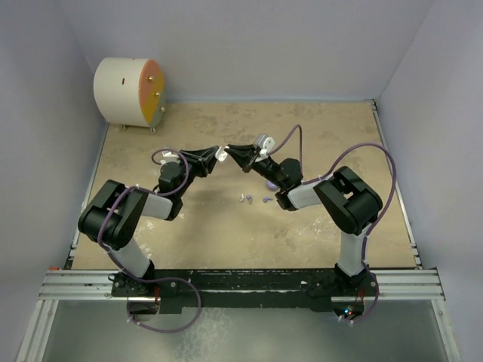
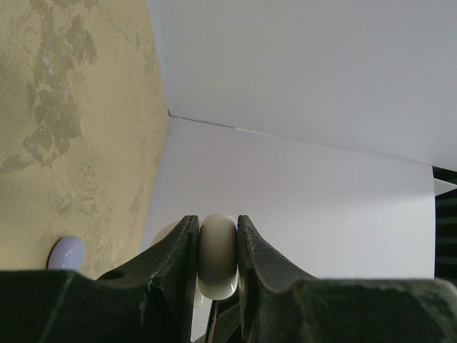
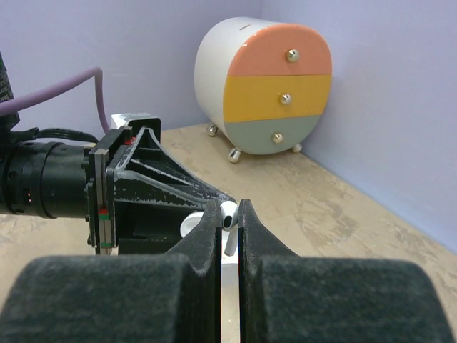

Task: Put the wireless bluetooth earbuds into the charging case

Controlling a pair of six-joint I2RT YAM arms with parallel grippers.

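Note:
In the middle of the top view my two grippers meet. My left gripper [image 1: 210, 154] is shut on a white charging case [image 1: 222, 155], whose rounded end [image 2: 218, 256] shows between its fingers in the left wrist view. My right gripper [image 1: 232, 151] is shut on a small white earbud [image 3: 229, 211], held at the case in the right wrist view. Whether the earbud is inside or only in front of the case cannot be told.
A white drum-shaped cabinet [image 1: 121, 91] with coloured drawers stands at the back left. Several small white and lilac pieces [image 1: 249, 198] lie on the table below the grippers. The back right of the table [image 1: 339, 121] is clear.

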